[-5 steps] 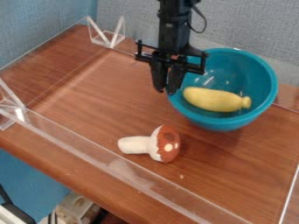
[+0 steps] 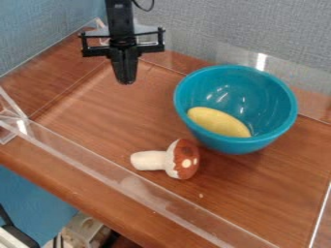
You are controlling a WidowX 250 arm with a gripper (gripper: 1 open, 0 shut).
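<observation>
My black gripper hangs at the upper left of the camera view, above the back left of the wooden table, shut with nothing visible between its fingers. A teal bowl stands at the right, with a yellow oblong object lying inside it. A toy mushroom with a brown, spotted cap lies on its side in front of the bowl.
The wooden table is clear in its left part. Clear plastic barriers run along the front and side edges. Grey padded walls stand behind.
My gripper has moved left and up, away from over the bowl. The yellow object sits lower in the bowl, turned compared with a second ago.
</observation>
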